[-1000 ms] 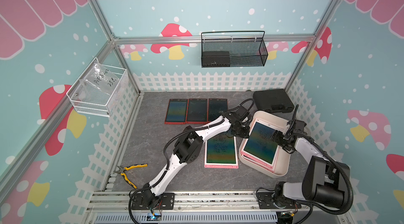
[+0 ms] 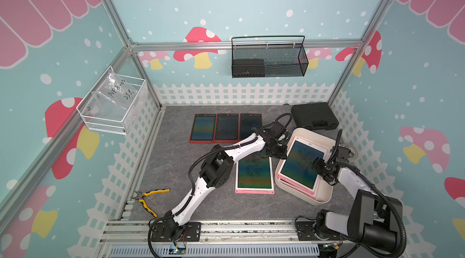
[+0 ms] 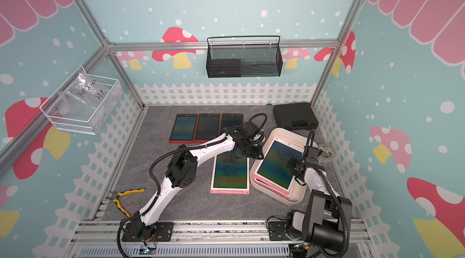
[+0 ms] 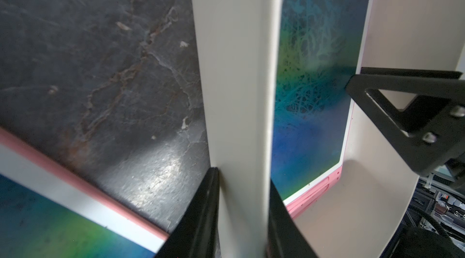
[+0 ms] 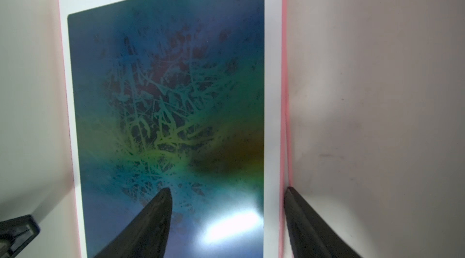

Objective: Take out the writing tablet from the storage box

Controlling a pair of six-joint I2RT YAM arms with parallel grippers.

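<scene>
The beige storage box (image 2: 329,195) stands at the right of the table. Inside lies a pink-and-white writing tablet (image 2: 303,163), slightly turned, with another pink edge showing beneath it. At the box's left wall is my left gripper; its fingers straddle the wall, which fills the gap between them. My right gripper is open over the tablet's right side. One right finger (image 5: 157,219) is above the screen, the other (image 5: 302,214) just at the pink right edge. Whether that finger touches the edge cannot be told.
Another pink-framed tablet (image 2: 254,180) lies flat left of the box. Three red-framed tablets (image 2: 226,127) line up at the back. A black case (image 2: 314,116) stands behind the box, and yellow pliers (image 2: 150,199) lie far left. Table between pliers and tablets is clear.
My right gripper has shifted a little toward the table's front, over the tablet's right side. The box and tablet have stayed where they were. My left arm looks unmoved.
</scene>
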